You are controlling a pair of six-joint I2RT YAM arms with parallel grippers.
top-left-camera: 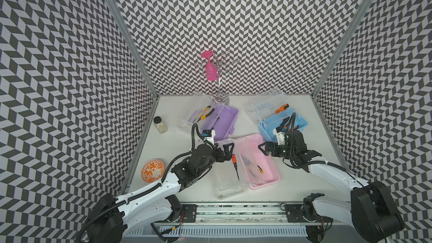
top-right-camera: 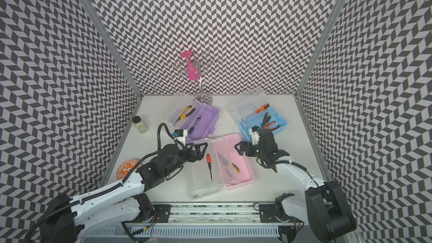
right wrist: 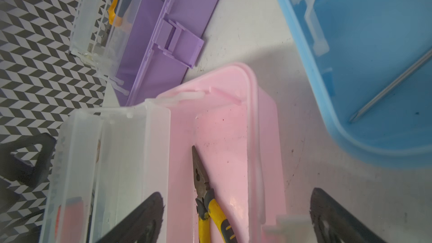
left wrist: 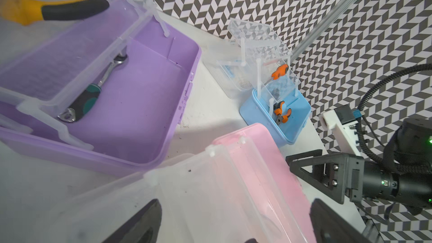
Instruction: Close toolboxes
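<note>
The pink toolbox (top-left-camera: 268, 171) lies open at the front centre, its clear lid (top-left-camera: 225, 175) folded flat to the left with an orange screwdriver (top-left-camera: 234, 159) in it. Yellow-black pliers (right wrist: 204, 198) rest in the pink base. Behind it on the left stands the purple toolbox (left wrist: 148, 90), lid tilted back; the blue toolbox (right wrist: 382, 31), behind right, is open too. My left gripper (top-left-camera: 232, 150) is open over the far end of the pink box's lid. Open and empty, my right gripper (top-left-camera: 261, 149) hovers by that box's right wall, near a whitish latch (right wrist: 292, 227).
A metal rack with a pink glass (top-left-camera: 211, 71) stands at the back. The spice jar (top-left-camera: 160, 124) and an orange-patterned bowl (top-left-camera: 153, 171) are on the left. Free table shows at the front right. The two grippers face each other closely.
</note>
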